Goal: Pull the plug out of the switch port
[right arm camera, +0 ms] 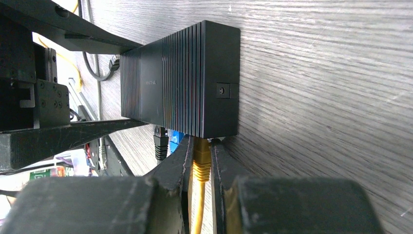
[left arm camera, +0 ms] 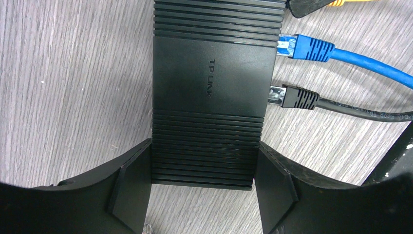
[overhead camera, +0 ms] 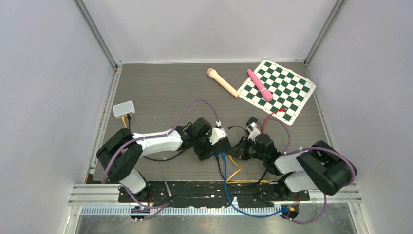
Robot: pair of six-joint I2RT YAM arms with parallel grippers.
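Note:
My left gripper is shut on one end of the black network switch, a finger against each long side. A yellow plug meets the switch's port side near the other end, in the right wrist view. Around that plug stands my right gripper, one finger on each side and the tips close to the switch. Whether its fingers press on the plug is hard to tell. Blue and black plugs sit at the same side of the switch. The yellow plug's port is hidden.
Several cables run from the switch toward the table's front edge, including the blue cable. A white box lies far left. A checkered board and two rods occupy the back right. The table's back left is clear.

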